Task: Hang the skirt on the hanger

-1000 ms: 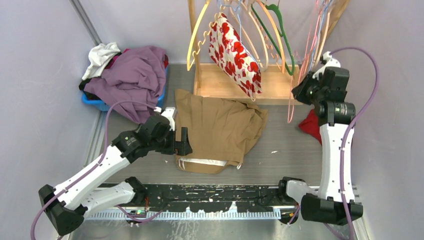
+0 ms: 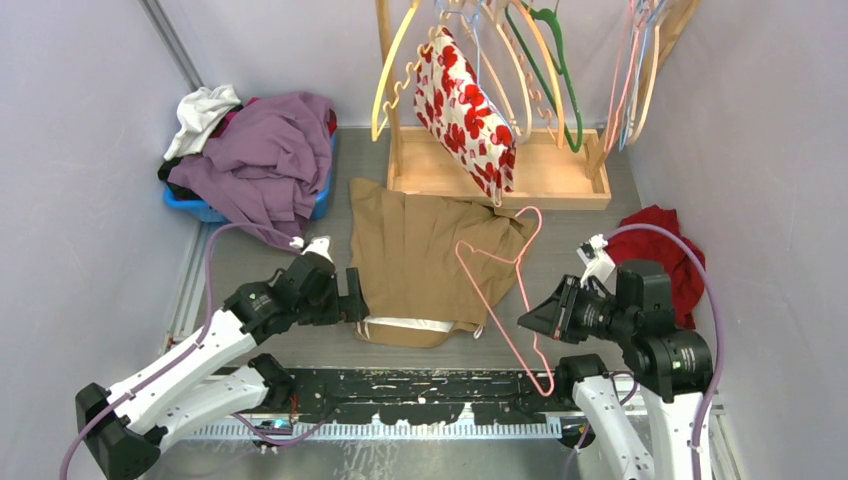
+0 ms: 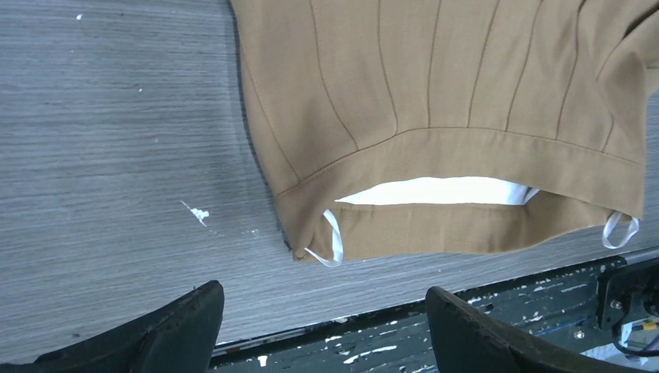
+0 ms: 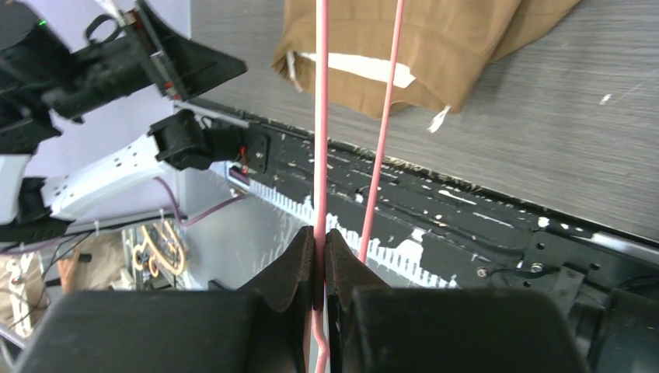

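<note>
A brown skirt [image 2: 430,260] lies flat on the grey table, its waistband towards the front edge. In the left wrist view the skirt's waist [image 3: 482,155] gapes a little, showing a white lining and a white loop at either side. My right gripper [image 2: 540,318] is shut on the pink hanger [image 2: 487,306], held by one of its sides above the skirt's right edge. In the right wrist view the hanger [image 4: 321,155] runs up from between the fingertips. My left gripper [image 2: 358,298] stands open and empty over the skirt's left front part.
A wooden rack [image 2: 555,188] at the back carries several hangers and a red-flowered cloth [image 2: 465,115]. A blue basket [image 2: 205,210] heaped with clothes is at the back left. Red cloth [image 2: 655,220] lies at the right.
My right gripper has come forward and leftward from the rack with the pink hanger, which now reaches over the skirt. The left gripper has shifted slightly left. The skirt lies as before.
</note>
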